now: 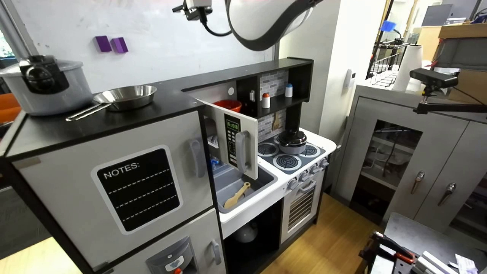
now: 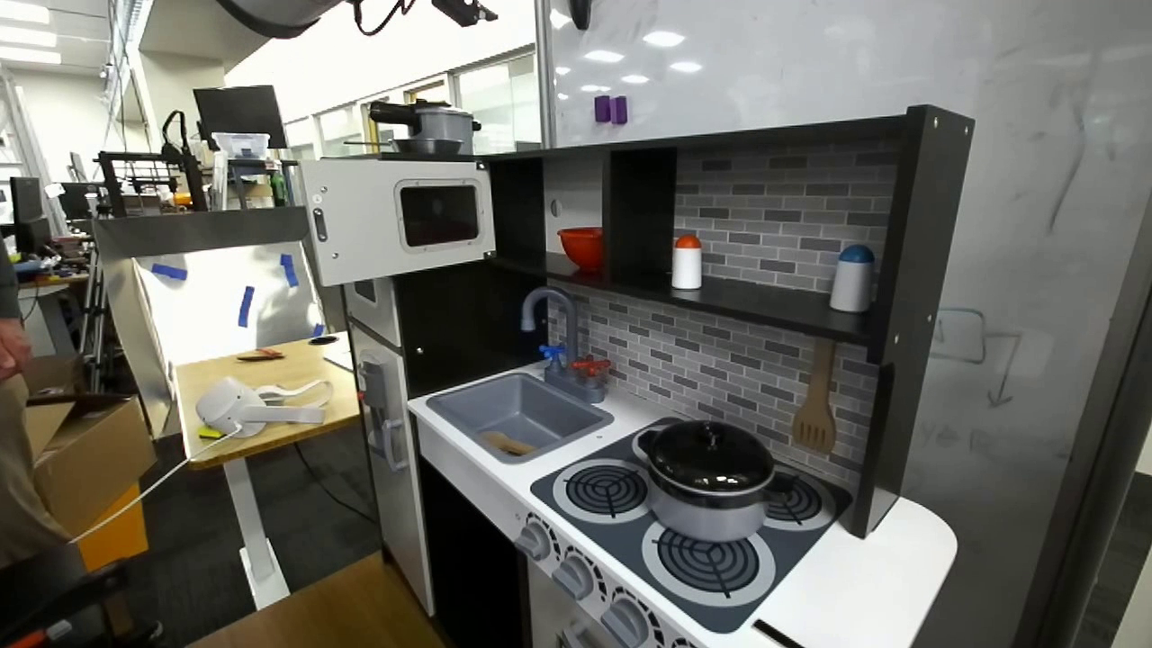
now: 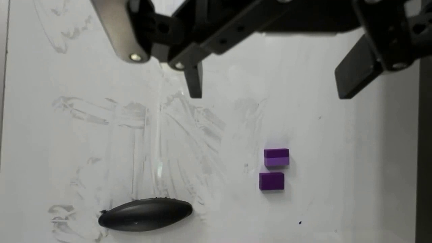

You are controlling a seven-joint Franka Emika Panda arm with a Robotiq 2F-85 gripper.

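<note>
In the wrist view my gripper stands open, its two fingertips wide apart and nothing between them. It faces the whiteboard [image 3: 235, 121], where two purple blocks [image 3: 272, 181] and a dark oval object [image 3: 145, 214] show. The gripper itself is mostly outside both exterior views; only part of it and part of the arm [image 1: 260, 20] show at the top. Below it, the toy microwave's door [image 1: 233, 137] hangs open. A grey pot with a black lid [image 2: 710, 475] sits on the stove, and a wooden utensil [image 1: 237, 195] lies in the sink [image 2: 518, 410].
A metal pan [image 1: 126, 96] and a large grey pot [image 1: 57, 86] stand on top of the kitchen unit. The shelf carries a red bowl [image 2: 583, 248], an orange-topped shaker [image 2: 687, 265] and a blue-topped shaker [image 2: 853, 281]. A wooden spatula [image 2: 816, 405] hangs above the counter.
</note>
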